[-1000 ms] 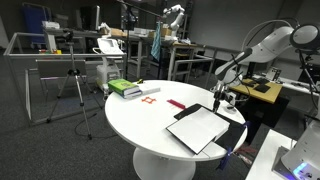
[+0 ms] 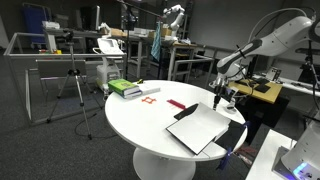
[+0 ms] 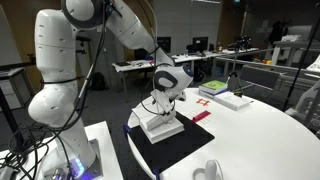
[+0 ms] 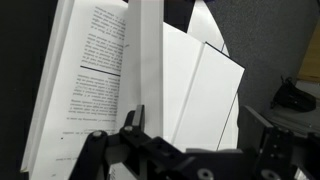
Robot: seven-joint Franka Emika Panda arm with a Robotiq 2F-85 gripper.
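An open book (image 4: pixel 85 75) fills much of the wrist view, with printed text on its left side and a blank white side (image 4: pixel 210 90) to the right. Between them a pale page (image 4: pixel 150 60) rises toward the camera beside the left finger (image 4: pixel 132 122). My gripper is open, its dark fingers wide apart over the book. In exterior view 1 the book (image 2: pixel 188 132) lies on a dark mat near the table's right edge, the gripper (image 2: pixel 216 103) at its far side. Exterior view 2 shows the white book (image 3: pixel 160 128) too; whether finger and page touch I cannot tell.
A red object (image 2: pixel 177 103) and an orange one (image 2: pixel 150 99) lie on the white round table (image 2: pixel 125 122). A green-and-white box (image 2: pixel 138 90) stands farther back. White round items (image 3: pixel 212 170) sit near the table's edge. The table's left part is clear.
The arm has shifted slightly at the far side of the book. A white page looks more raised now, where the book earlier appeared flatter.
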